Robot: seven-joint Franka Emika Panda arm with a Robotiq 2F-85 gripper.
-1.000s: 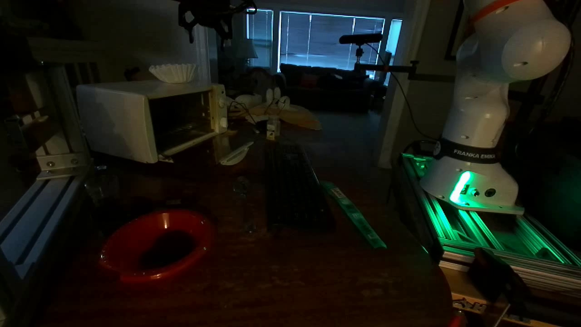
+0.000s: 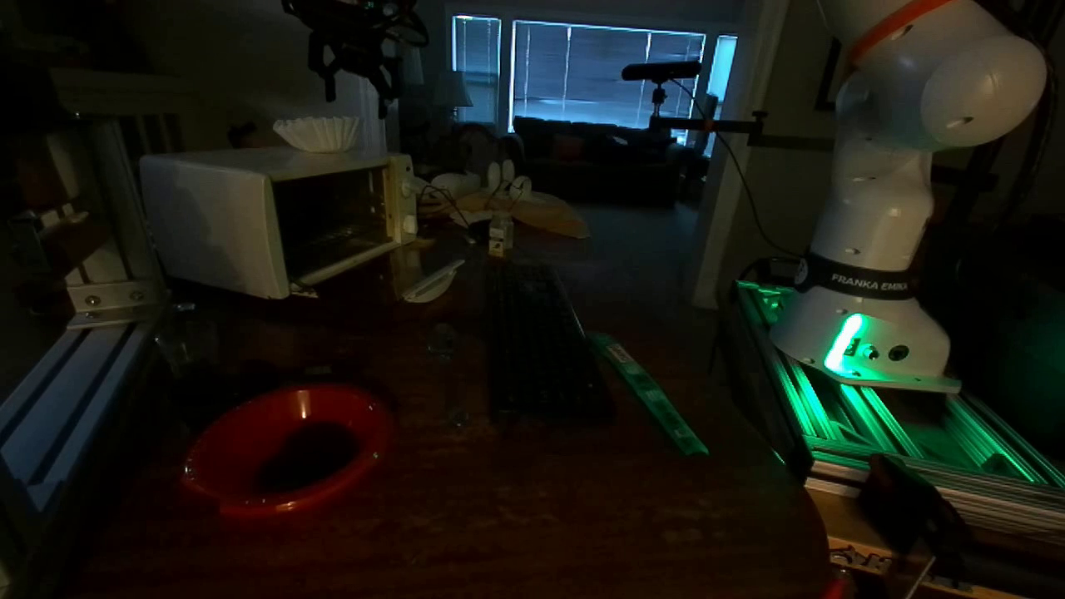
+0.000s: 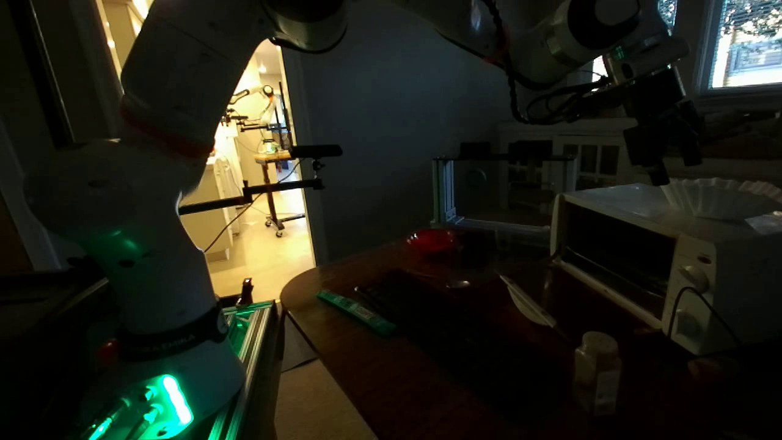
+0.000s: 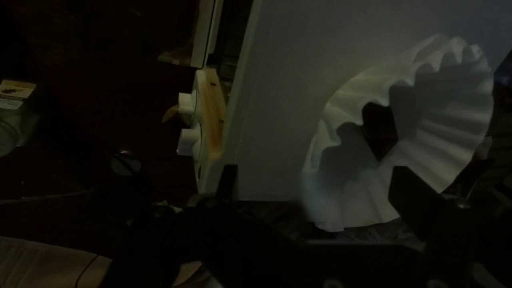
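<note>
My gripper [image 2: 357, 95] is open and hangs above a white toaster oven [image 2: 215, 225], empty between its fingers. On the oven's top sits a fluted white paper filter [image 2: 315, 134], shaped like a shallow bowl. From the wrist, the filter [image 4: 446, 139] lies mostly on the right, and one dark finger [image 4: 413, 199] overlaps its lower edge. In the second exterior view the gripper [image 3: 674, 168] appears above the filter [image 3: 715, 197], with one fingertip down at its rim. The oven's front stands open on a dark interior.
A red bowl [image 2: 215, 469], a black keyboard [image 2: 544, 349], a green strip [image 2: 654, 399] and a white dish [image 2: 432, 284] lie on the dark wooden table. A small bottle [image 3: 597, 374] stands near the oven knobs.
My gripper has come down and shifted left in the first exterior view, closer to the filter. The filter, oven and table items have stayed put.
</note>
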